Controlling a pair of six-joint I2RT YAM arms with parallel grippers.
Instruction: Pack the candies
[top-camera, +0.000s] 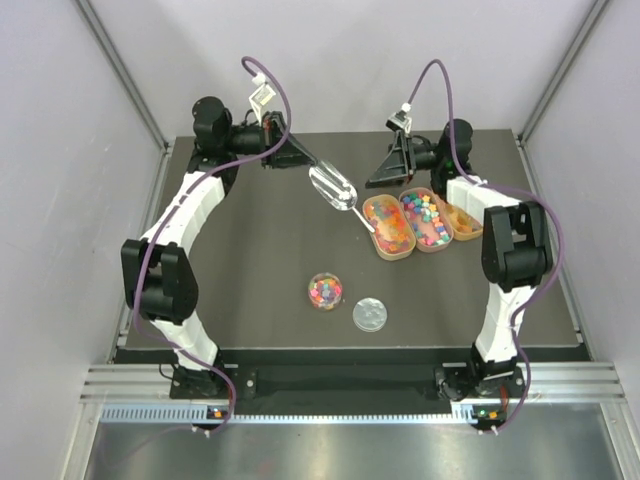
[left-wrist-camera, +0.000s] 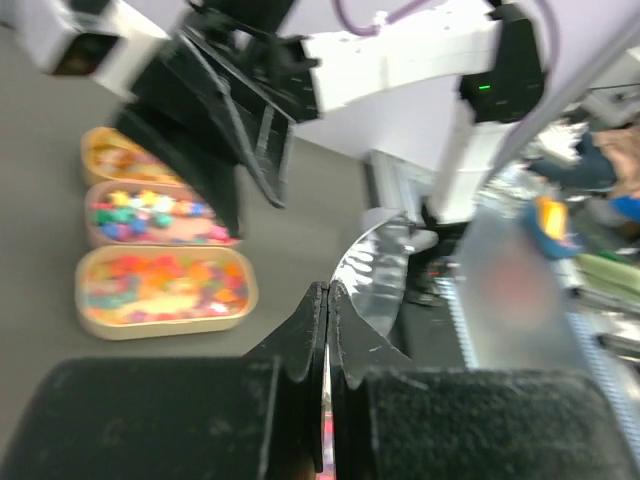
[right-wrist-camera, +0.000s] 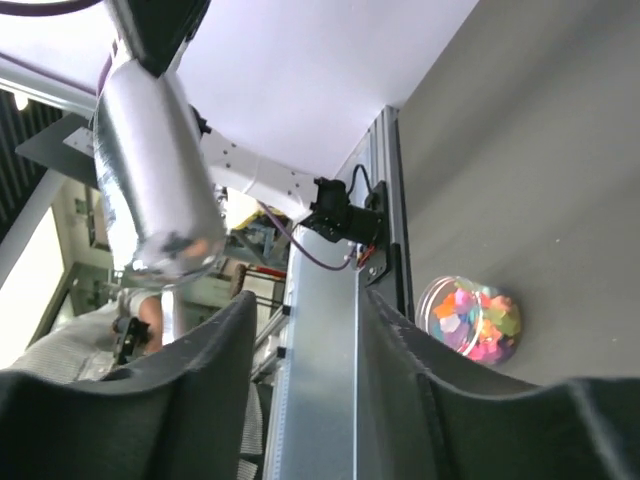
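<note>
My left gripper (top-camera: 311, 161) is shut on a silver scoop (top-camera: 331, 186), held up above the middle of the table with its handle pointing down-right. My right gripper (top-camera: 380, 178) stands open to the right of the scoop, nothing visible between its fingers. Beneath and right of it are oblong tubs of candies: orange (top-camera: 389, 228), pink (top-camera: 426, 222) and a partly hidden yellow one (top-camera: 464, 224). A clear round jar of colourful candies (top-camera: 324, 291) sits at the front middle, with a silver lid (top-camera: 369, 314) to its right.
The grey table (top-camera: 240, 270) is otherwise bare across its left and middle. The front edge with its rail lies just below the jar and lid. Both arms stand at the table's sides.
</note>
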